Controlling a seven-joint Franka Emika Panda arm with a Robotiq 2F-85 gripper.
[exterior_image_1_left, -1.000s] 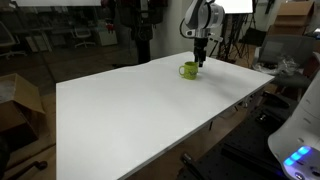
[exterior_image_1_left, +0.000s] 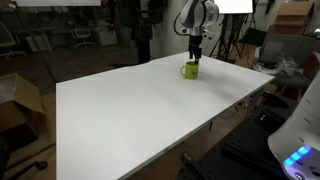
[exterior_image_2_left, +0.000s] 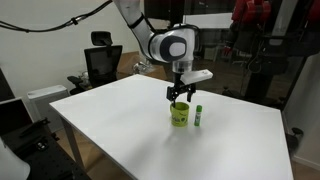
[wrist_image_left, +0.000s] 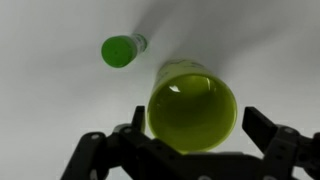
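Note:
A yellow-green mug (wrist_image_left: 190, 112) stands on the white table, its open mouth turned up to the camera in the wrist view and looking empty. My gripper is open, one finger on each side of the mug's near part in that view. From exterior view 2, the gripper (exterior_image_2_left: 181, 101) is just above the mug (exterior_image_2_left: 180, 117); whether the fingers touch its rim cannot be told. In exterior view 1 the mug (exterior_image_1_left: 190, 72) is near the far end of the table, below the arm.
A small green-capped bottle (exterior_image_2_left: 198, 116) stands upright close beside the mug; the wrist view shows its green cap (wrist_image_left: 119, 51) at upper left. Most of the white table (exterior_image_1_left: 130, 105) is bare.
My gripper has shifted a little left in exterior view 1, closer over the mug. The mug appears almost unmoved.

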